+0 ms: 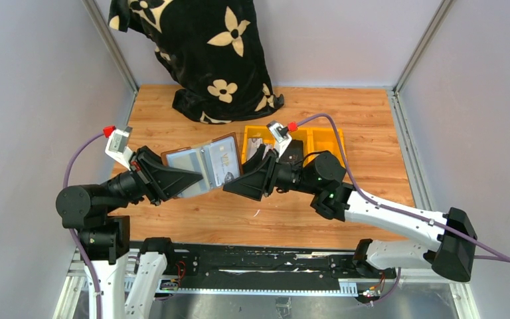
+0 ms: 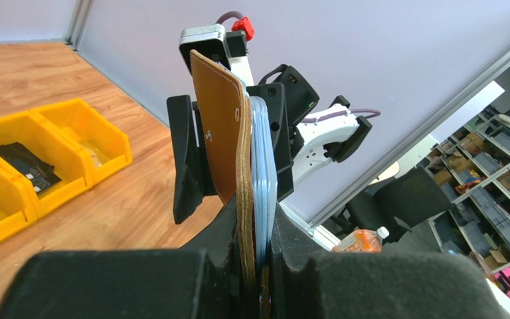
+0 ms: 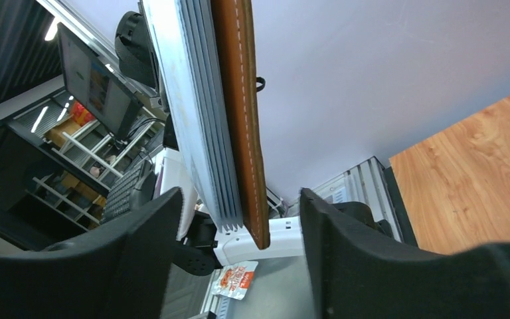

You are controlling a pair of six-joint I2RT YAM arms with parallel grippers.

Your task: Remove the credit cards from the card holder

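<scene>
The brown leather card holder [image 1: 233,145] is held up, spread wide, with clear sleeves facing the top camera. A printed card [image 1: 224,161] shows in its right-hand page. My left gripper [image 1: 198,178] is shut on the holder's lower middle; edge-on in the left wrist view, the leather cover [image 2: 219,113] and stacked sleeves [image 2: 263,166] rise from between its fingers. At the holder's right side is my right gripper, fingers parted. The holder's edge stands between its fingers, with space on both sides and no visible contact.
Behind the right gripper, a yellow three-part bin [image 2: 73,109] stands on the wooden table [image 1: 305,219]; pale cards and dark items lie in it. A black floral cloth [image 1: 219,60] hangs at the back. The front and right of the table are clear.
</scene>
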